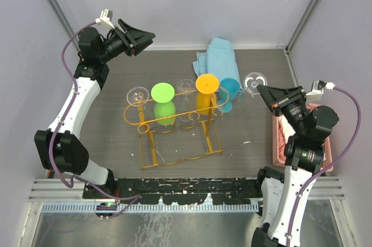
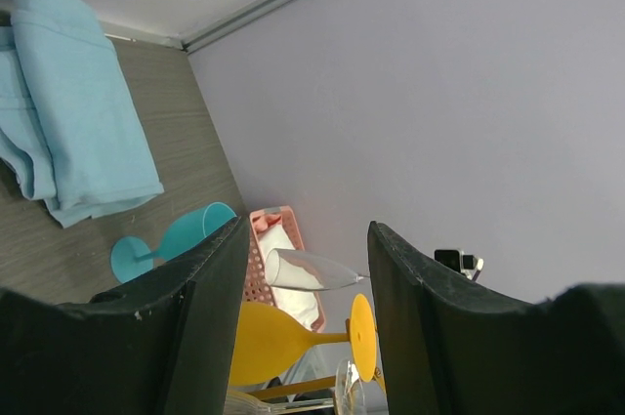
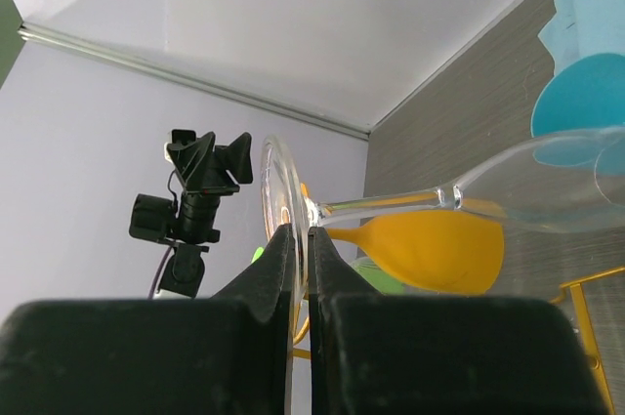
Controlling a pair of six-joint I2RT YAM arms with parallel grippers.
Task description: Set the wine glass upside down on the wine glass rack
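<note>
My right gripper (image 1: 264, 93) is shut on a clear wine glass (image 1: 254, 79) by its base, right of the rack; in the right wrist view the glass (image 3: 532, 181) lies sideways across the view, its foot at the fingers. The gold rack (image 1: 174, 158) holds clear glasses, a green glass (image 1: 163, 92) and a yellow glass (image 1: 207, 84), bases up. My left gripper (image 1: 139, 40) is open above the back left, with nothing between its fingers seen.
A blue glass (image 1: 229, 87) stands beside the rack's right end. A folded blue cloth (image 1: 221, 58) lies at the back; a pink basket (image 1: 276, 142) with cloths is at the right. The left of the table is clear.
</note>
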